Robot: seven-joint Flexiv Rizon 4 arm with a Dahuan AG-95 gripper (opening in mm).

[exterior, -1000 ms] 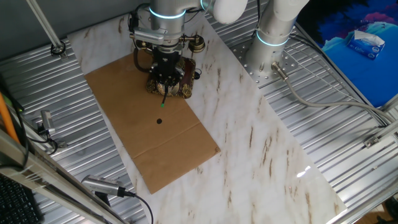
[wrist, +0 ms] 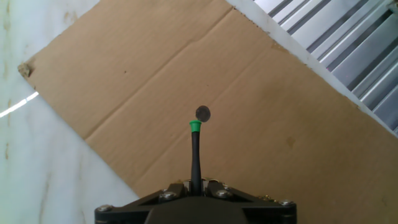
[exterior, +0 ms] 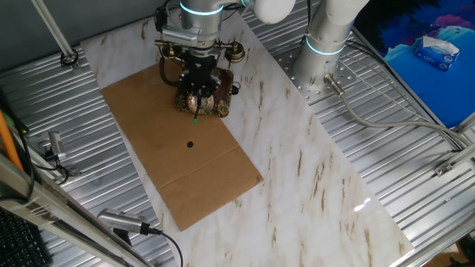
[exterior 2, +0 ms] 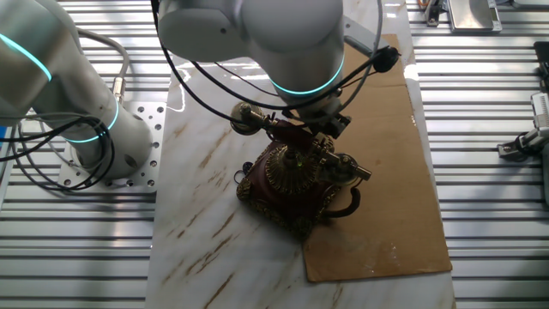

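Observation:
In the wrist view my gripper is shut on a thin black stick (wrist: 196, 152) that ends in a green tip (wrist: 195, 126). Just past that tip, in the same view, a small dark disc (wrist: 203, 113) lies on the brown cardboard (wrist: 149, 68). Exterior view 1 shows the gripper (exterior: 199, 83) over an ornate vintage telephone (exterior: 221, 104), partly covering it. There the green tip (exterior: 195, 121) points toward the disc (exterior: 190, 144) but sits apart from it. How high the tip is above the cardboard cannot be told.
The dark red and gold telephone (exterior 2: 287, 184) stands partly on the cardboard (exterior 2: 386, 206), with its handset across the top, close under the arm. Clear marble-patterned board (exterior: 297, 185) extends beside the cardboard. A silver cylindrical device (exterior: 122, 221) with a cable is near the left edge.
The green tip has shifted slightly toward the telephone, a little away from the dark disc. The disc, cardboard and telephone have stayed put.

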